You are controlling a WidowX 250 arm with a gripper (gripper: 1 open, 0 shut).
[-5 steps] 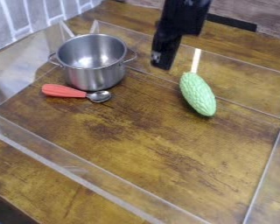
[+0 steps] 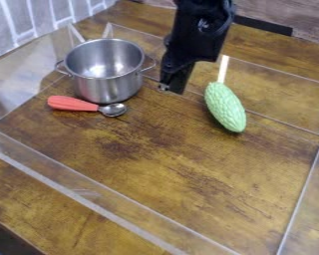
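The dark gripper (image 2: 178, 70) hangs at top centre, just right of a steel pot (image 2: 107, 78), its lower tip near the pot's right handle; whether its fingers are apart is hard to make out. Nothing shows held in it. A green bumpy vegetable, like a bitter melon (image 2: 225, 106), lies to the right of and below the gripper. A spoon with a red handle (image 2: 72, 104) lies in front of the pot, bowl end to the right.
The wooden table (image 2: 149, 179) is clear in its front and middle. Transparent edges run along the left, front and right of the work area.
Over the last second the gripper has come down and a little left, toward the space beside the pot. The pot, spoon and vegetable have not moved.
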